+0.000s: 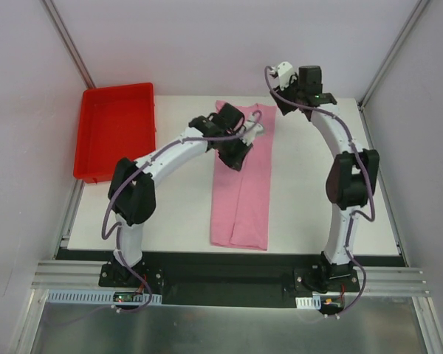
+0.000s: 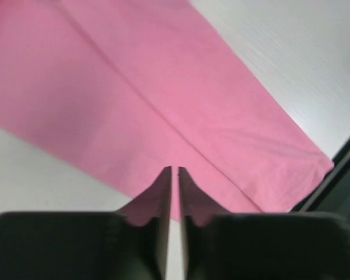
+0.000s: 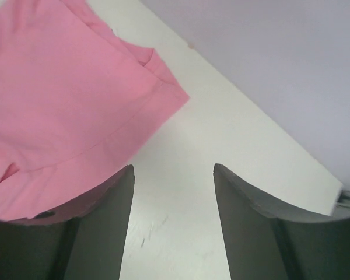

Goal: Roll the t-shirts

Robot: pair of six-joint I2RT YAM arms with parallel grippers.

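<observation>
A pink t-shirt [image 1: 251, 203], folded into a long strip, lies flat down the middle of the table, its lower end near the front edge. In the left wrist view, the strip [image 2: 134, 111] runs diagonally, with a lengthwise fold line. My left gripper hovers over it, fingertips a narrow gap apart and nothing held. In the right wrist view, the shirt's far end [image 3: 87, 99] shows a corner and layered folds. My right gripper stands open beside that end, above bare table, with nothing between its fingers.
An empty red bin [image 1: 117, 131] stands at the back left. White table [image 1: 317, 192] is bare on both sides of the shirt. Walls close off the back and sides.
</observation>
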